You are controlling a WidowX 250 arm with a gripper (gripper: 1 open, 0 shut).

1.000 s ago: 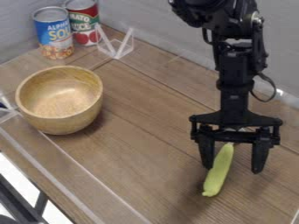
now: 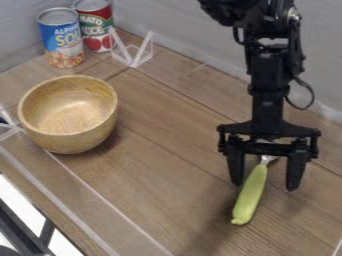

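My black gripper (image 2: pixel 266 170) is low over the wooden table, open, with its fingers on either side of the upper end of a long pale yellow-green object (image 2: pixel 249 200), which looks like the handle of a metal utensil. The object lies lengthwise on the table, pointing toward the front. Whether the fingers touch it I cannot tell; its far end is partly hidden under the gripper.
A wooden bowl (image 2: pixel 67 125) sits at the left. Two cans, a blue one (image 2: pixel 62 40) and a red one (image 2: pixel 96 28), stand at the back left by the wall. The middle of the table (image 2: pixel 160 150) is clear.
The gripper has shifted very slightly; the yellow-green object stays where it was.
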